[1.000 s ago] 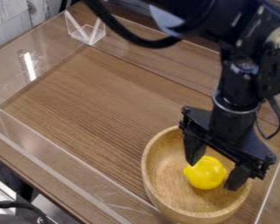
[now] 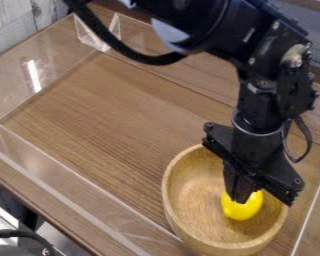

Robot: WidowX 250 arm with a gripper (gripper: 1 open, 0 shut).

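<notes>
A yellow object (image 2: 240,208) lies in a tan oval bowl (image 2: 192,200) at the lower right, partly hidden by my black gripper (image 2: 256,188). The gripper points down into the bowl, its fingertips close together just above or at the yellow object; whether they touch it is unclear.
The wooden work surface (image 2: 89,120) is clear to the left of and behind the bowl. Clear plastic walls edge it at the left, with a small clear piece at the upper left. Black cables show at the lower left corner.
My gripper's fingers have drawn together over the yellow object, which now shows less behind them and sits slightly more to the right.
</notes>
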